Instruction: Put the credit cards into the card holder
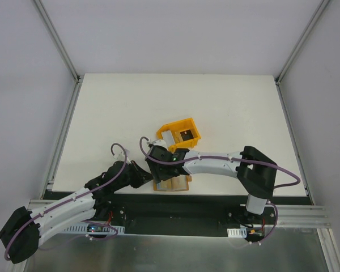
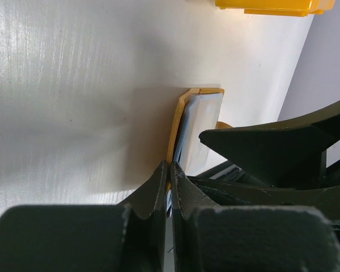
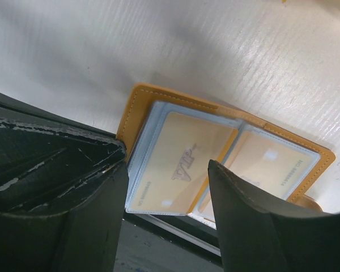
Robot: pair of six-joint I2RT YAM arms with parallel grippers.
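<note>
The tan card holder [image 1: 180, 183] lies spread at the table's front edge, clear pockets facing up; its left pocket [image 3: 184, 161] and right pocket [image 3: 272, 164] show in the right wrist view. At its left border, my left gripper is shut, a thin strip of the brown edge showing between the fingertips. Over the left pocket, my right gripper stands part open with nothing between its fingers. Behind the holder, credit cards, a pale one [image 1: 168, 137] and a dark one [image 1: 187, 135], lie in the yellow box [image 1: 196, 129].
The yellow box [image 2: 266, 4] also shows at the top of the left wrist view. Both arms crowd together around the holder. White table [image 1: 119, 102] lies bare to the left, right and back. A dark gap runs along the front edge.
</note>
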